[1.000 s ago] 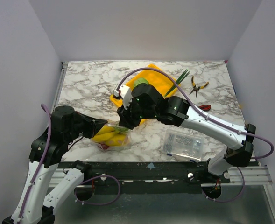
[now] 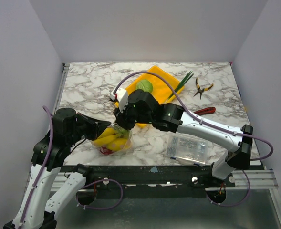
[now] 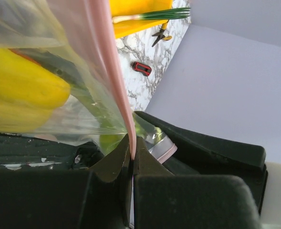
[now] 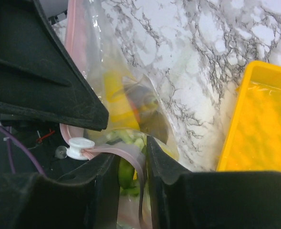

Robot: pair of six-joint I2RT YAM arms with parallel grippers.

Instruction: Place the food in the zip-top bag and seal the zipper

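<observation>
The clear zip top bag (image 2: 130, 144) stands near the table's front left with yellow food (image 2: 112, 142) and something red and green inside. In the left wrist view, its pink zipper edge (image 3: 112, 71) runs down between the meeting fingertips of my left gripper, shut on that edge. My right gripper is at the bag's mouth, its fingers (image 4: 157, 160) apart, with a stretch of pink rim between them. The white zipper slider (image 4: 79, 148) sits on the rim, just below the left gripper's tip.
A yellow tray (image 2: 155, 71) holding a cabbage (image 2: 144, 86) and green onions (image 2: 183, 82) lies behind. Pliers (image 2: 202, 88), a red-handled tool (image 2: 205, 111) and a clear plastic box (image 2: 187, 149) are to the right. The table's back left is free.
My right gripper has shifted left along the bag's mouth, closer to the left gripper. The left arm has hardly moved. The bag's upper part has changed shape slightly.
</observation>
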